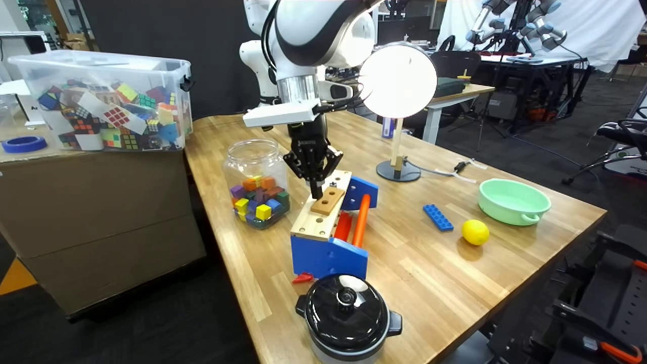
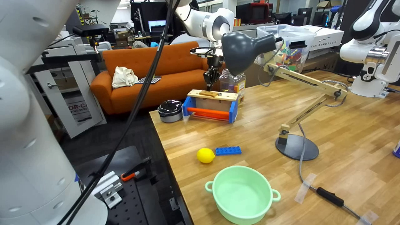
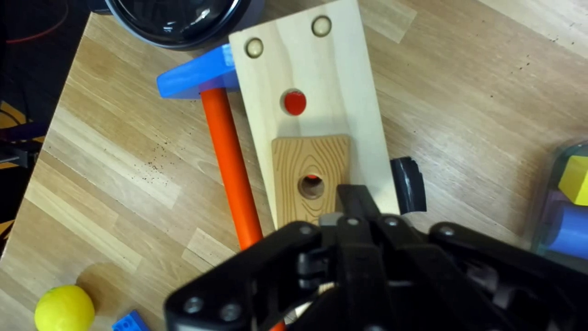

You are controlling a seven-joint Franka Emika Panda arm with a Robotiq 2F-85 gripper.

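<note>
My gripper points down over the toy workbench, its fingers drawn together with nothing visible between them. Blue end panels and a pale wooden top make up the bench, with orange bars along one side. On that top lies a brown wooden block with holes through it. In the wrist view the fingertips overlap the block's right edge; whether they touch it I cannot tell. Part of the block is hidden under the gripper.
A lidded black pot stands close to the bench's near end, and a clear jar of blocks beside it. Farther off are a lemon, a blue brick, a green bowl and a lamp.
</note>
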